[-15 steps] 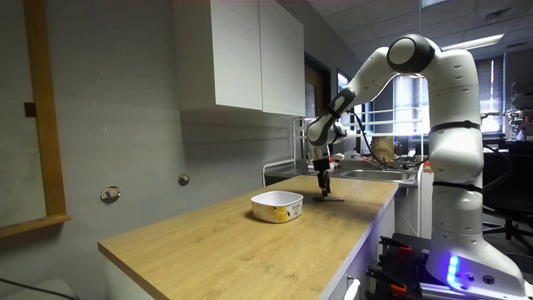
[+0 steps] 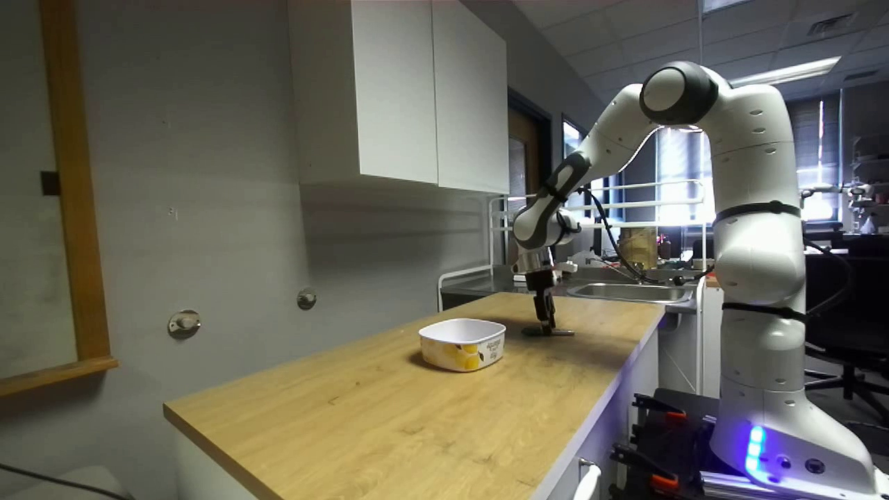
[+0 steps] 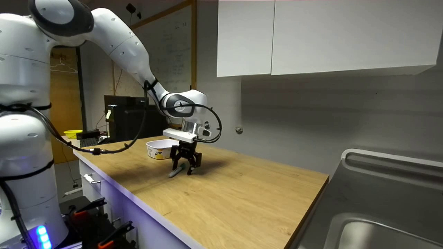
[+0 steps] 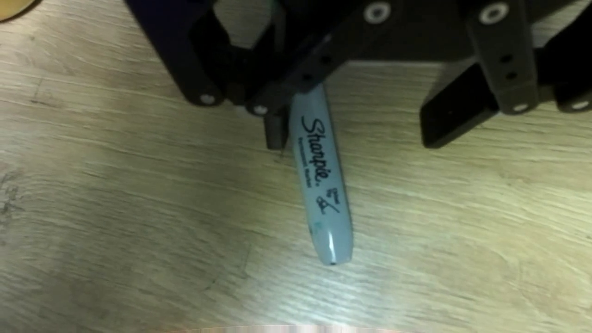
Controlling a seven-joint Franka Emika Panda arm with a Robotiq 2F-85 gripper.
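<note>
A grey Sharpie marker (image 4: 324,183) lies on the wooden counter, its blunt end toward the bottom of the wrist view and its other end hidden under the gripper. My gripper straddles it low over the counter, with a clear gap between the fingers. The left finger (image 4: 275,133) is right beside the marker, perhaps touching it; the right finger (image 4: 452,114) stands well apart from it. In exterior view 2 the marker (image 3: 177,170) shows under the gripper (image 3: 181,169), with a greenish part near the fingers.
A white bowl (image 2: 462,343) with a lemon pattern stands on the counter (image 2: 400,408) close to the gripper. A wall cabinet (image 2: 400,92) hangs above the back edge. A metal sink (image 3: 373,232) adjoins the counter's end. Much of the counter is bare.
In exterior view 1 my gripper has come down a little and shifted slightly right, so its fingertips are now at the marker. The marker and the bowl have not visibly moved.
</note>
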